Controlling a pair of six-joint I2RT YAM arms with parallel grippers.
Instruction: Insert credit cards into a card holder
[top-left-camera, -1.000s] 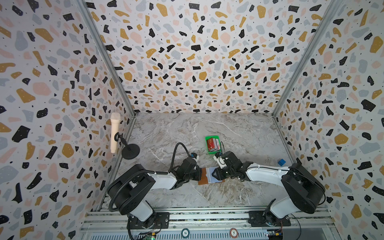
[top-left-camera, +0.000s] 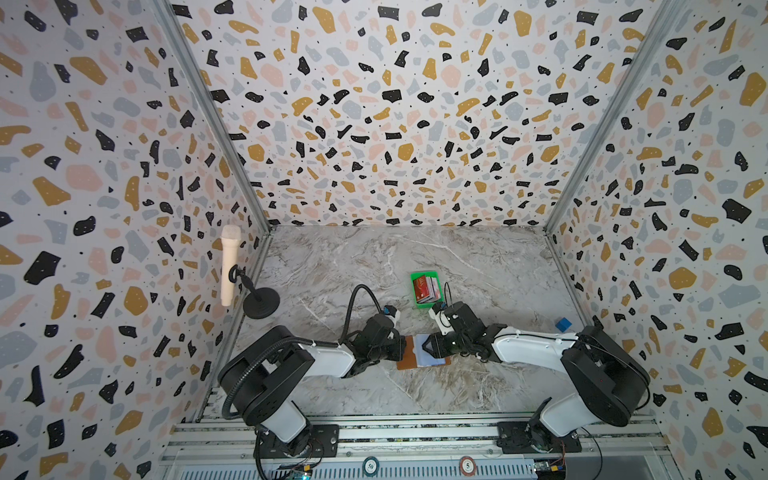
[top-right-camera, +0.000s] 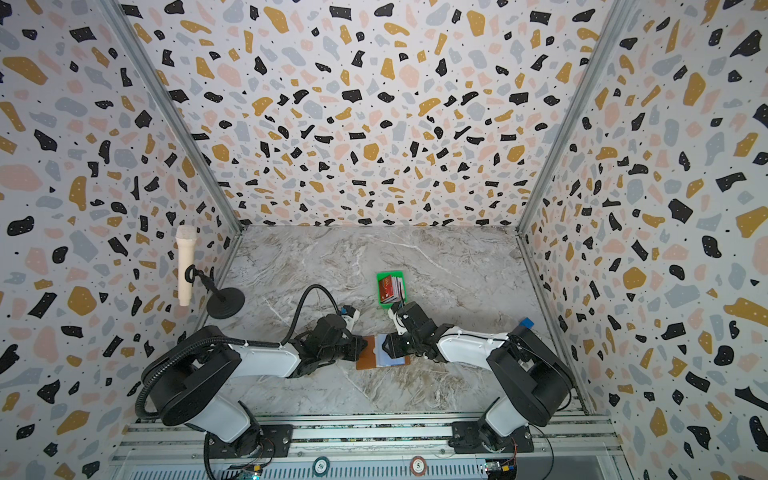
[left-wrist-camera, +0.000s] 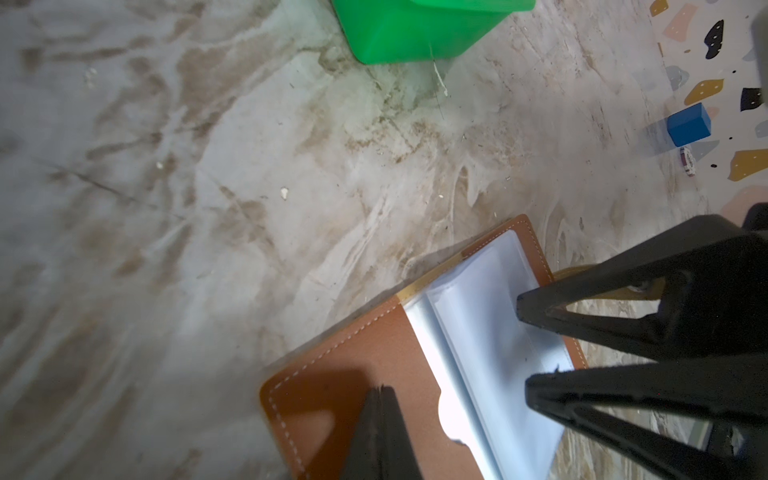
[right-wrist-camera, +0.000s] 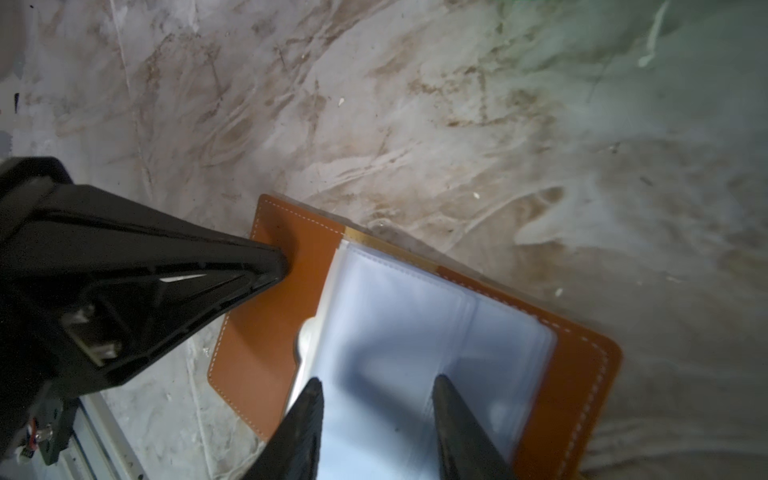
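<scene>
The open brown card holder (top-left-camera: 406, 360) with clear white sleeves (right-wrist-camera: 384, 320) lies flat near the table's front. My left gripper is shut, its tips over the holder's brown left part, nothing seen between them. My right gripper is part open, its fingertips low over the clear sleeves, with no card visible between them. The green box (top-left-camera: 426, 289) behind the holder holds a stack of red and pale cards (top-right-camera: 389, 288).
A blue block (top-left-camera: 563, 325) sits at the right edge of the table. A black stand (top-left-camera: 261, 303) with a pale cylinder is at the left. The back of the table is clear.
My left arm is nearly still.
</scene>
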